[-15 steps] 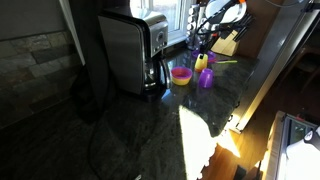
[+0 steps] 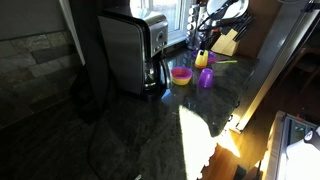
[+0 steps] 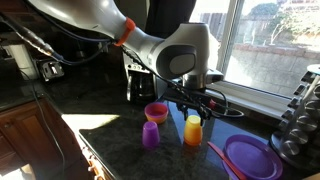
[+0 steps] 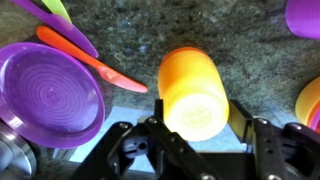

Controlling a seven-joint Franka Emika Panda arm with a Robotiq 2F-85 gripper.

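Note:
An upside-down yellow-orange cup (image 3: 192, 134) is held in my gripper just above the dark counter, its closed end facing up in the wrist view. Whether it is one cup or two nested ones, I cannot tell. My gripper is over it from above, with a black finger close on either side of the cup's closed end. There is contact between fingers and cup. A purple cup (image 3: 151, 135) stands a short way off, also seen in exterior view 1 as a purple cup (image 2: 205, 78) in front of the yellow-orange one.
A pink and yellow bowl (image 3: 158, 114) sits beside the cups. On the cup's other side lie a purple plate (image 4: 92, 118) and an orange knife (image 4: 90, 60). A coffee maker (image 2: 137, 50) and the window bound the back. The counter's near part is clear.
The arm's white part has shifted slightly at the top of exterior view 1. The purple cup and bowl show no clear movement, but the yellow-orange cup has moved slightly away from the purple one.

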